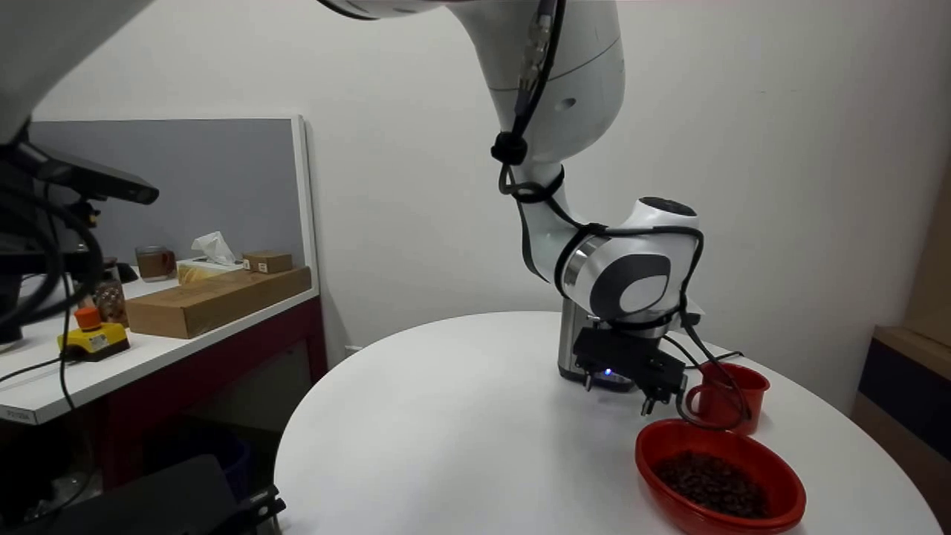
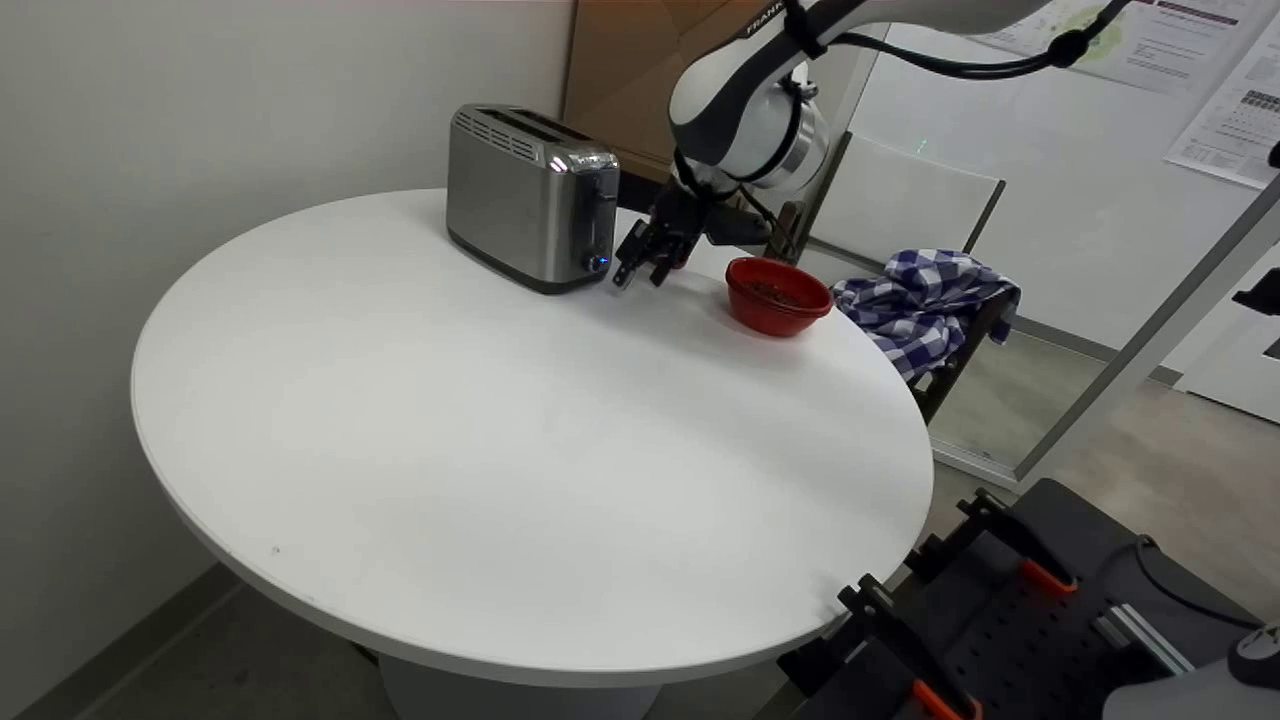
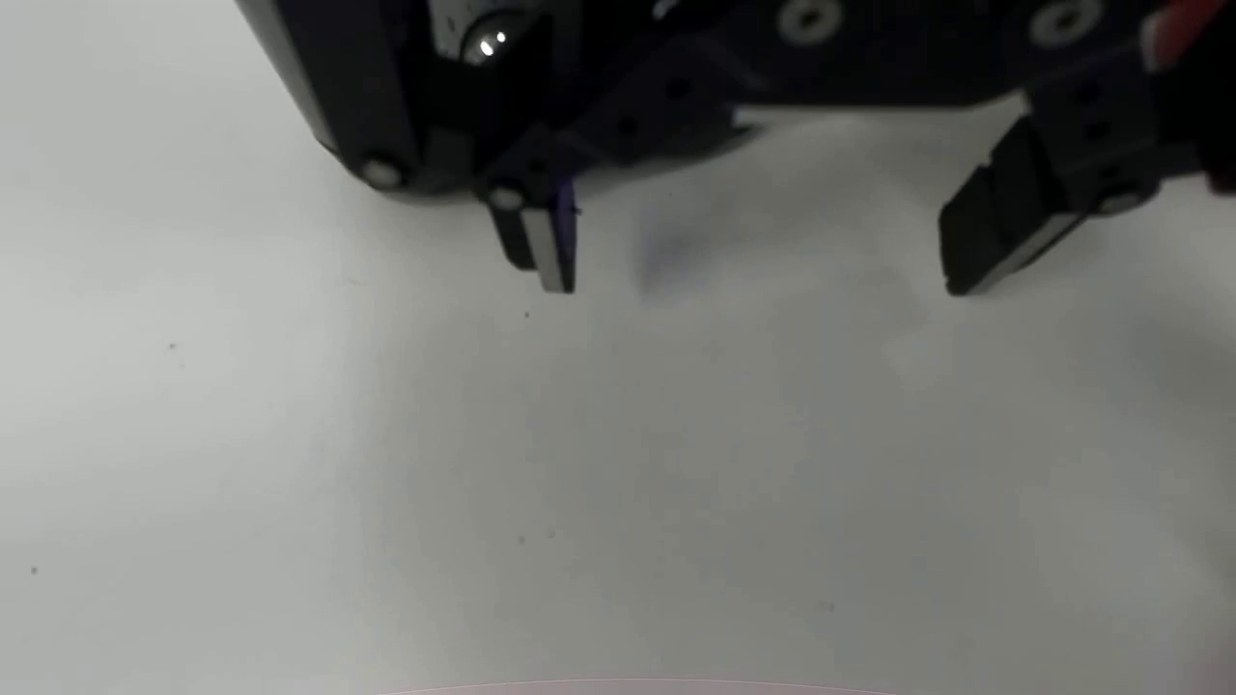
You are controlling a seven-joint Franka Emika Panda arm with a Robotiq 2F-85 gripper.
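Observation:
My gripper (image 1: 617,393) hangs low over the table (image 1: 446,428), just in front of the toaster's control end, its fingers wide apart. In the wrist view, only bare white tabletop shows between the fingers. The silver toaster (image 2: 510,198) stands upright, a small blue light on its end; exterior view 1 has it partly covered by my gripper. To the gripper's right is a red mug (image 1: 755,389), upright, with my cable across its front. Nearer the camera in that view, a red bowl (image 1: 664,481) contains dark brown beans (image 1: 713,481).
Most of the tabletop (image 2: 480,456) is clear. Beyond its edge, a chair bears a blue checked cloth (image 2: 930,288). A side desk holds a long cardboard box (image 1: 214,303) and a yellow emergency-stop box (image 1: 93,339).

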